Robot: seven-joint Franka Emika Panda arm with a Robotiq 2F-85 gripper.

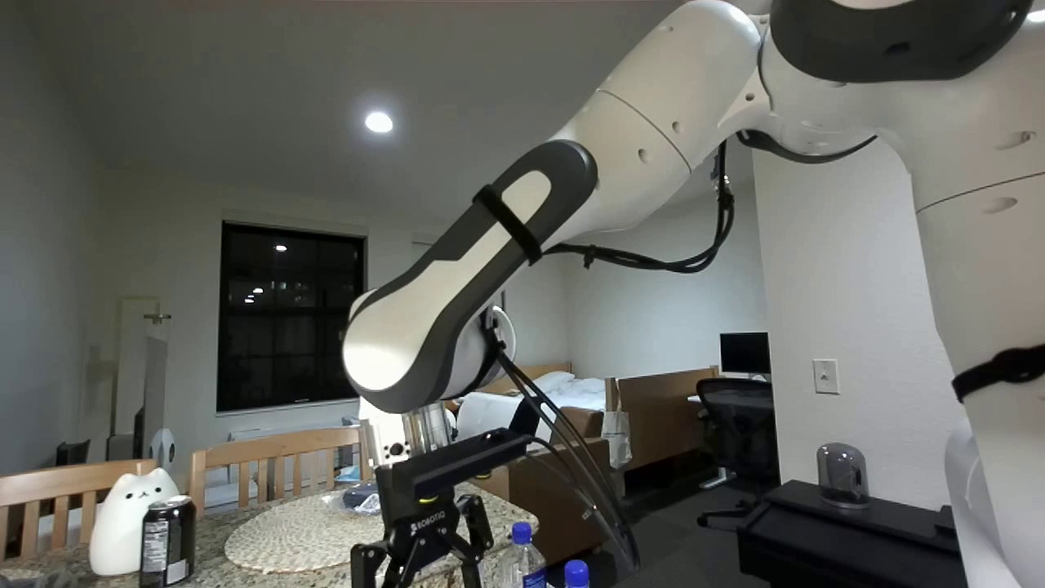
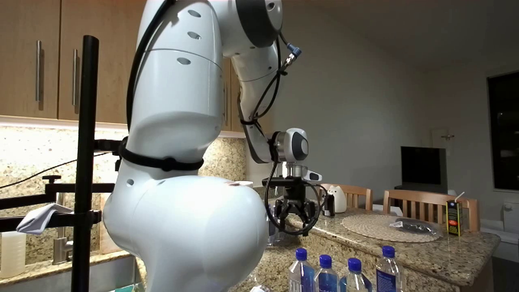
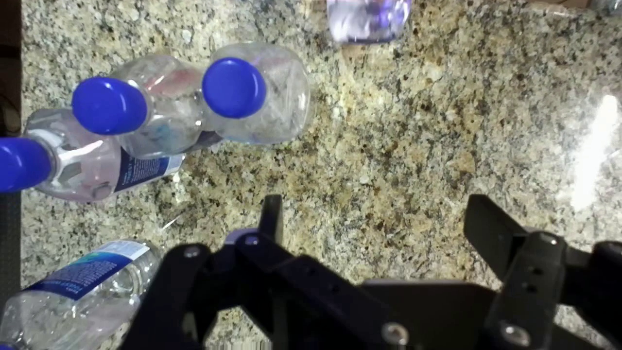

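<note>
My gripper stands open above the speckled granite counter, its two black fingers wide apart with only bare stone between them in the wrist view. Left of it there, several clear water bottles with blue caps stand close together, among them one bottle (image 3: 274, 96) nearest the middle. A further bottle (image 3: 87, 286) with a blue label shows at the lower left, beside my left finger. The base of a clear object (image 3: 370, 20) is cut off at the top edge. In exterior view 2 the gripper (image 2: 294, 224) hangs behind the row of bottles (image 2: 301, 272).
On the raised counter lie a round woven mat (image 2: 365, 227) with a dark plastic-wrapped item (image 2: 416, 225), a black and yellow carton (image 2: 453, 219), a white cat figure (image 1: 131, 519) and a black can (image 1: 167, 542). The counter right of the bottles is clear in the wrist view.
</note>
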